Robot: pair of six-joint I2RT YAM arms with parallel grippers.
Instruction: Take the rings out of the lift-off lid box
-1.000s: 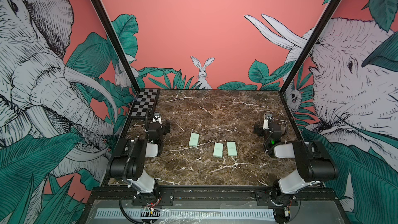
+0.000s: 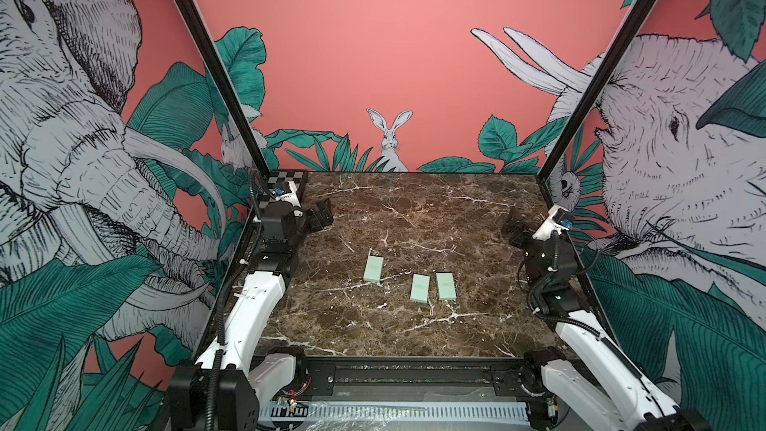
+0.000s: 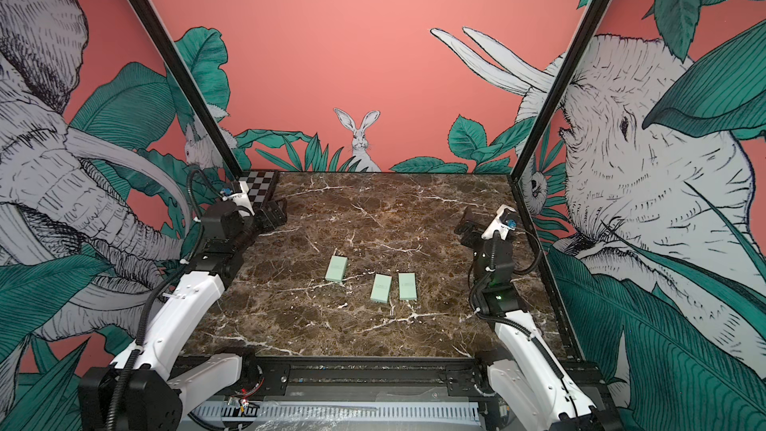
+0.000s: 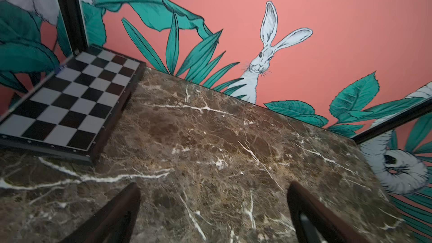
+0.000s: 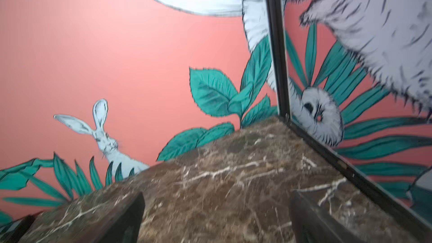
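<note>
Three pale green rectangular boxes lie flat on the marble table: the left one [image 2: 373, 269], the middle one [image 2: 419, 288] and the right one [image 2: 446, 285]. No rings show. My left gripper [image 2: 323, 214] is raised over the table's left side, left of and behind the boxes. In its wrist view the dark fingers [image 4: 112, 211] stand wide apart with nothing between them. My right gripper [image 3: 464, 228] is over the right side, right of and behind the boxes, its fingers [image 5: 121, 218] also open and empty.
A checkered board [image 4: 76, 103] sits at the table's back left corner. The back of the marble table [image 2: 415, 207] is otherwise clear. Printed walls with dark frame posts enclose the left, back and right.
Both arms have stretched forward and up, their upper links extended, and both grippers have risen and moved toward the back. The boxes are where they were.
</note>
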